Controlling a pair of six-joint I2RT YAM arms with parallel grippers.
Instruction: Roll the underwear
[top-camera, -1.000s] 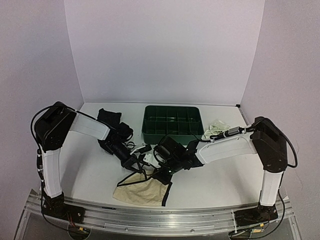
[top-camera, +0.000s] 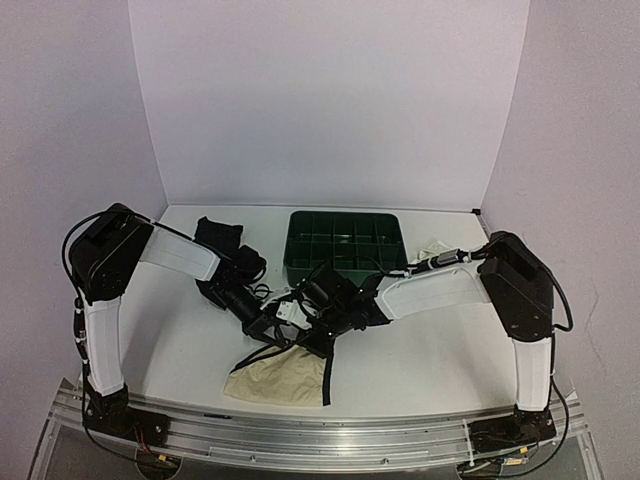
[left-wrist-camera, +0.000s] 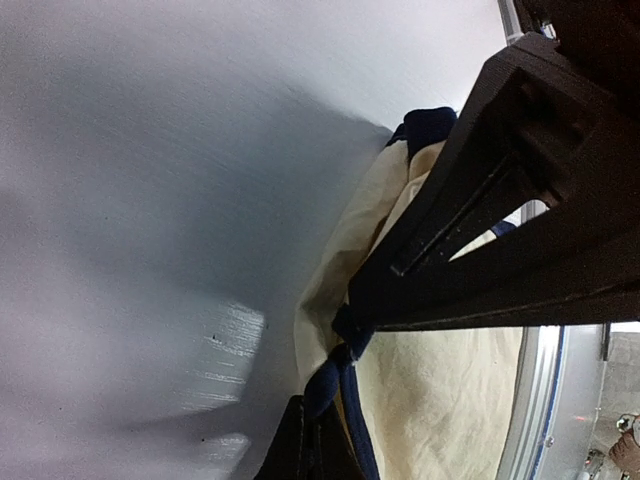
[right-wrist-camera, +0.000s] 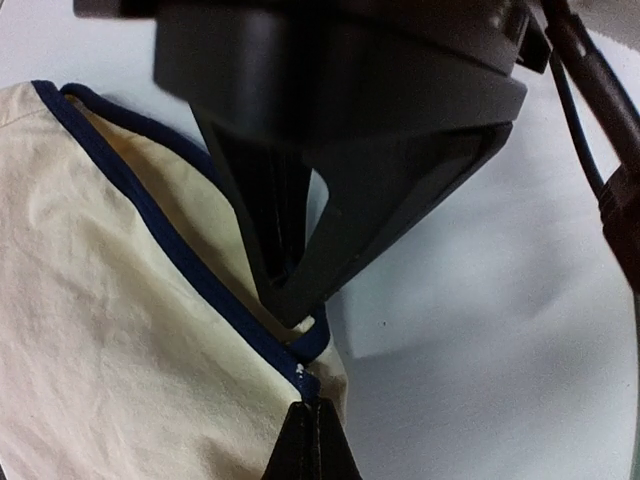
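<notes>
Cream underwear with dark navy binding (top-camera: 275, 380) lies on the table at the front centre, its back edge under both grippers, which meet there. In the left wrist view my left gripper has its fingertips together at a knot of navy binding, with cream cloth (left-wrist-camera: 430, 400) beside it. In the right wrist view my right gripper has its fingertips together on the navy edge of the cloth (right-wrist-camera: 120, 320). The other gripper's dark body reaches over the cloth in each wrist view.
A dark green divided bin (top-camera: 343, 228) stands behind the grippers. Dark clothing (top-camera: 218, 232) is piled at the back left, pale cloth (top-camera: 434, 246) at the back right. The table right of the underwear is clear.
My right arm has shifted, its elbow now further left than before. The underwear's right part and back binding have moved slightly left and back; the left arm is nearly still.
</notes>
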